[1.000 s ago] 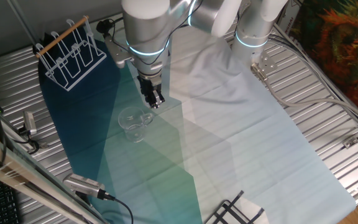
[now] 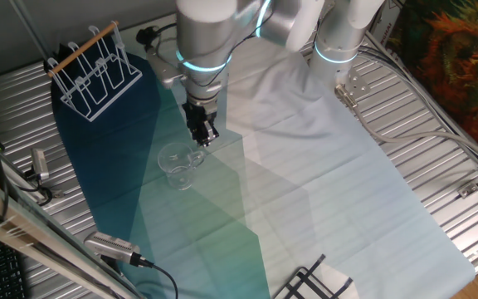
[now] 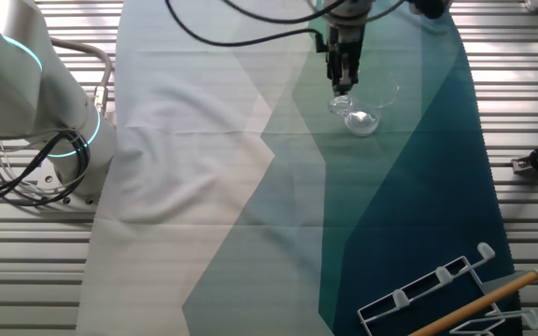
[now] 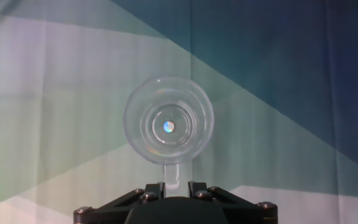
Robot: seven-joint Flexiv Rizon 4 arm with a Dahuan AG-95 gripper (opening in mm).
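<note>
A clear cup with a handle stands upright on the cloth; in the wrist view the cup [image 4: 169,121] is seen from above, its handle [image 4: 172,178] pointing toward my gripper. The fingers are a little apart, with the handle between them in that view and a gap on its right side. In the first exterior view, the gripper [image 2: 207,139] points down at the handle side of the cup [image 2: 178,169]. The second exterior view has the fingertips [image 3: 342,89] just over the handle, beside the cup [image 3: 362,121]. Whether they touch it, I cannot tell.
A white rack with a wooden bar [image 2: 95,79] stands at the table's far left. Near the front edge is a dark wire rack [image 2: 312,282]. A camera [image 2: 111,247] sits at the left front. Much of the patterned cloth [image 2: 338,199] is bare.
The upper arm has shifted slightly to the right and the gripper's tip is a touch lower, near the handle. The cup has stayed where it was.
</note>
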